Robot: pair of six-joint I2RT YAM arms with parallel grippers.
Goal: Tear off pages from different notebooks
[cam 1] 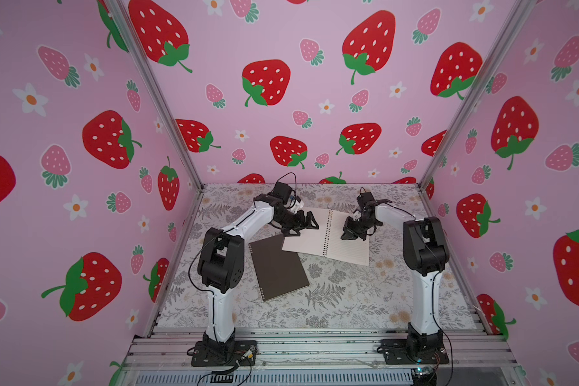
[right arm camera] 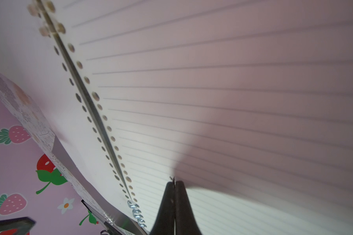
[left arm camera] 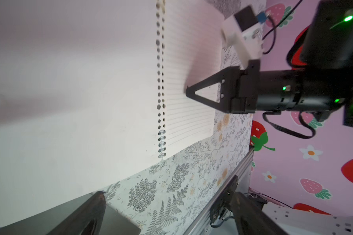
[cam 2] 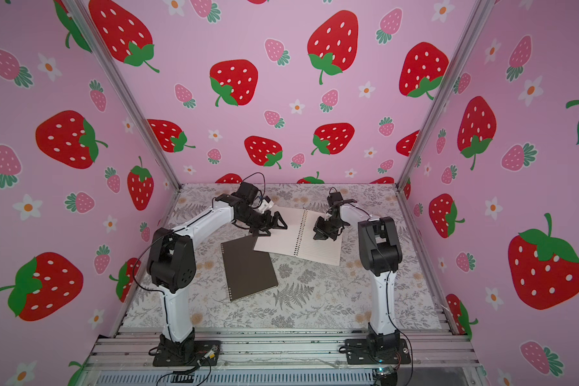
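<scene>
A spiral notebook lies open, its left page (cam 1: 302,241) blank-looking, its right page (cam 1: 350,254) lined, with a punched spiral (left arm camera: 160,113) between. My left gripper (cam 1: 306,220) is open above the left page, nothing between its blurred fingers in the left wrist view. My right gripper is shut, its tips down on or just over the lined page right of the spiral, with nothing visible between them. A closed dark-covered notebook (cam 1: 280,270) lies in front, partly under the open notebook's left corner.
Patterned table (cam 1: 334,289) is clear at the front right and along both sides. Strawberry-print walls enclose it, and a metal rail runs along the front edge.
</scene>
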